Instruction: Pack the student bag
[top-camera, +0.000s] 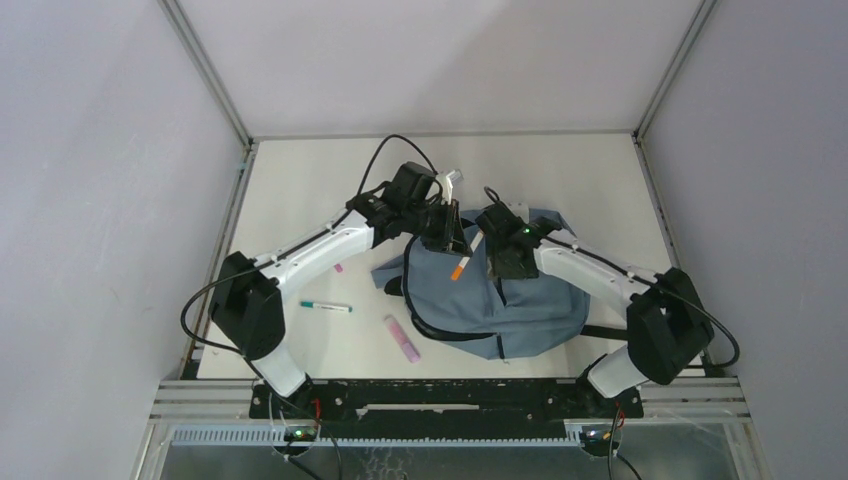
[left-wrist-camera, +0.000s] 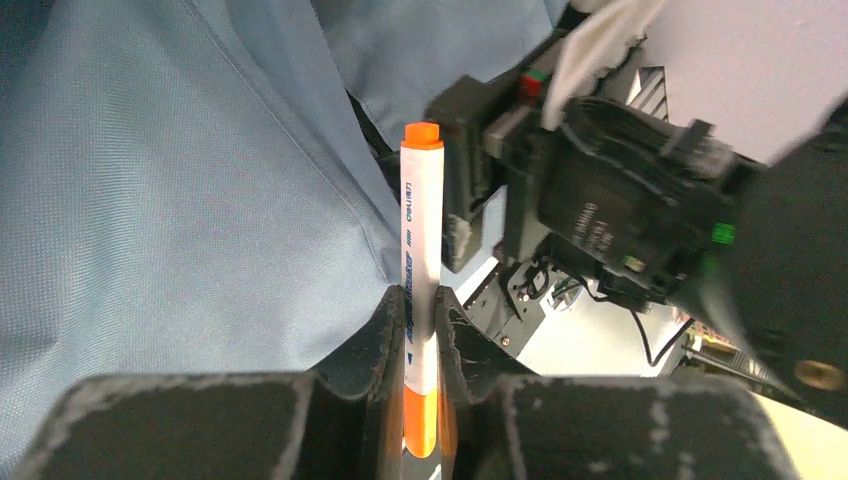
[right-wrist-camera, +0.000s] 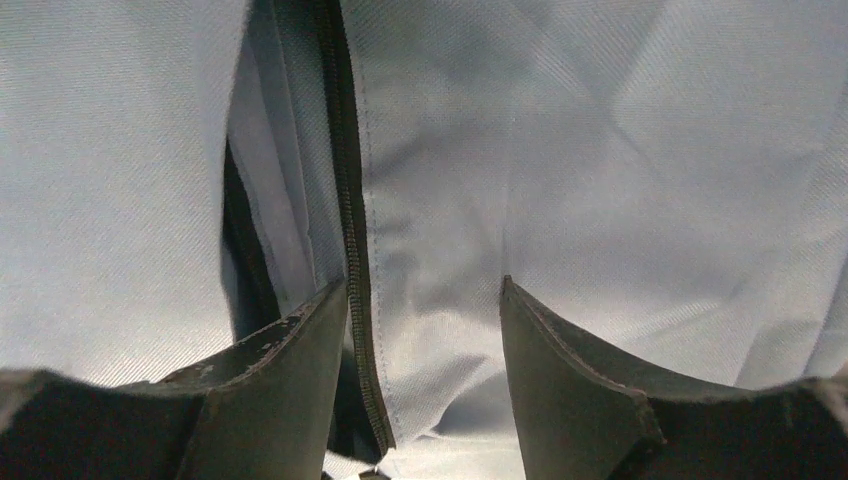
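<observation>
A white marker with orange ends is pinched in my left gripper, which is shut on its lower part. In the top view the same marker hangs over the middle of the blue-grey bag, which lies flat on the table. My right gripper stands open over the bag, nothing between its fingers. A black zipper runs along the pocket just inside its left fingertip, and a gap in the cloth shows left of it. The pocket's inside is mostly hidden.
On the white table left of the bag lie a teal-capped marker, a pink tube-shaped item and a small pink piece. Both arms are close together above the bag. The table's left part is mostly clear.
</observation>
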